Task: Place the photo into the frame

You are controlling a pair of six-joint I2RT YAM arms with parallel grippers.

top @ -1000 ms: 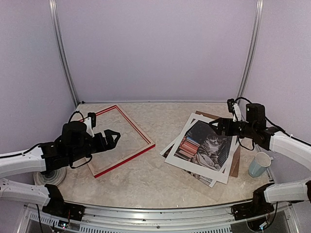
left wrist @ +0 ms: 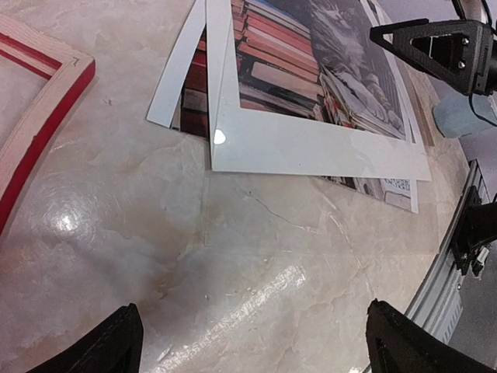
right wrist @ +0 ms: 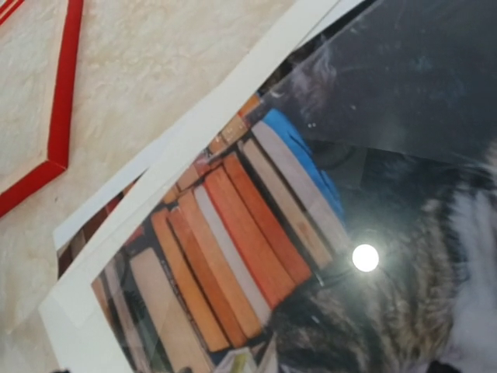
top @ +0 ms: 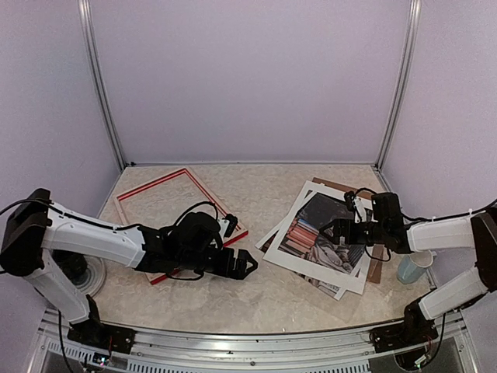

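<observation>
A white-bordered photo [top: 347,280] of books and a cat lies at the right of the table, on top of other sheets. At the left lies the red-edged frame [top: 159,180], flat and empty; its corner also shows in the left wrist view as a red and pale wooden bar [left wrist: 58,109]. My left gripper [top: 247,264] is open over bare table, just left of the photo's near corner. Above the photo's dark picture my right gripper [top: 330,231] is open, holding nothing. The right wrist view is filled by the books in the photo [right wrist: 225,256], with glare on its surface.
Under the photo stick out another print [left wrist: 165,97] and a brown board [top: 376,268]. A pale blue cup [top: 415,266] stands at the right edge, near the right arm. A round pale object [top: 95,276] sits beneath the left arm. The table's front middle is clear.
My left gripper has moved right and nearer the front, from over the frame to beside the photo. The right one has shifted left and lower over the photo. Photo and frame have stayed put.
</observation>
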